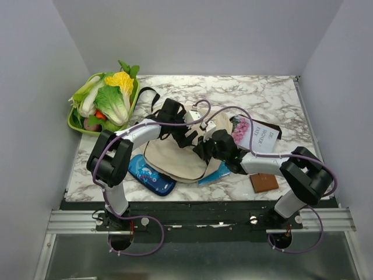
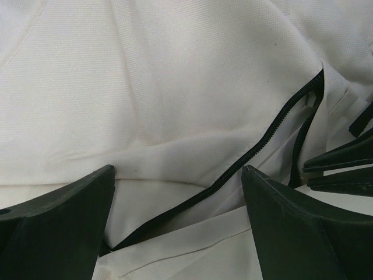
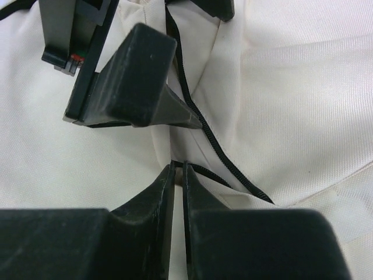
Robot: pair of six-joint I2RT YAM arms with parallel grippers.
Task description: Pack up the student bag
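Observation:
A cream cloth bag point(image 1: 172, 160) lies in the middle of the table, its black zipper point(image 2: 266, 134) showing in both wrist views. My left gripper point(image 1: 185, 139) is over the bag's upper middle, fingers apart over the zipper. My right gripper point(image 1: 203, 150) is low on the bag just right of it; in the right wrist view its fingertips point(image 3: 192, 181) sit close together at the zipper and a fabric fold, and whether they grip it I cannot tell.
A green vegetable basket point(image 1: 105, 102) stands back left. A blue pencil case point(image 1: 150, 175) and light blue item point(image 1: 211, 177) lie in front. Books point(image 1: 259, 134) and a brown wallet point(image 1: 264, 182) are right. The back of the table is mostly clear.

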